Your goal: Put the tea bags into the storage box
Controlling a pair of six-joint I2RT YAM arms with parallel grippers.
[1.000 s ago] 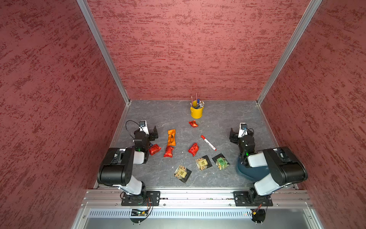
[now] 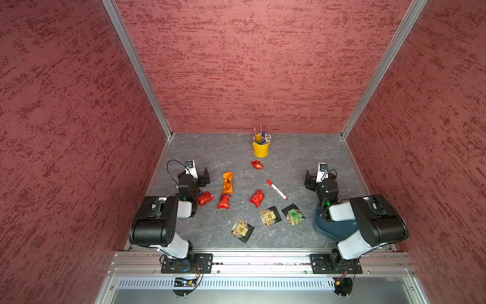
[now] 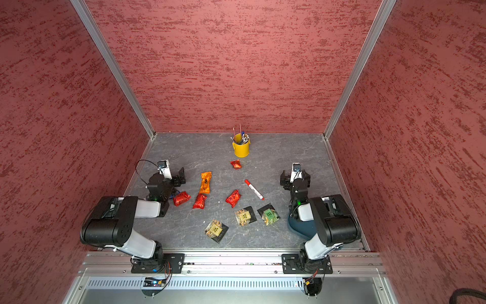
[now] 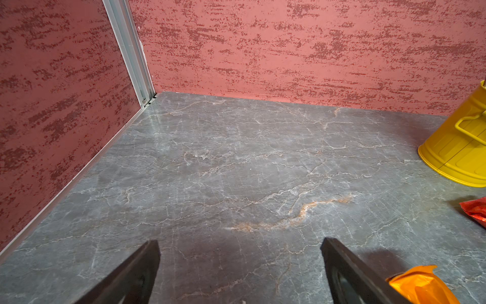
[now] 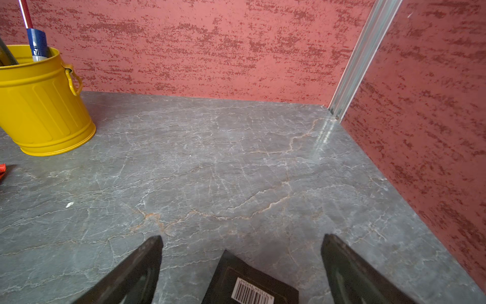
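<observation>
Three small packets, seemingly the tea bags, lie flat near the table's front: one yellow-labelled (image 2: 240, 229), a second yellow-labelled (image 2: 268, 217), and one green-labelled (image 2: 293, 215), each with a black part. Partly beneath my right arm sits a dark blue container (image 2: 326, 229), seemingly the storage box; its inside is hidden. In the left wrist view my left gripper is open and empty, over bare table at the left. My right gripper is also open and empty, at the right; a black barcoded item (image 5: 242, 283) lies on the table below it.
Red wrapped packets (image 2: 256, 198) and an orange one (image 2: 228, 182) are scattered left and centre. A red-and-white marker (image 2: 277, 189) lies mid-table. At the back stands a yellow bucket (image 2: 261, 148) of pens. Both back corners are clear.
</observation>
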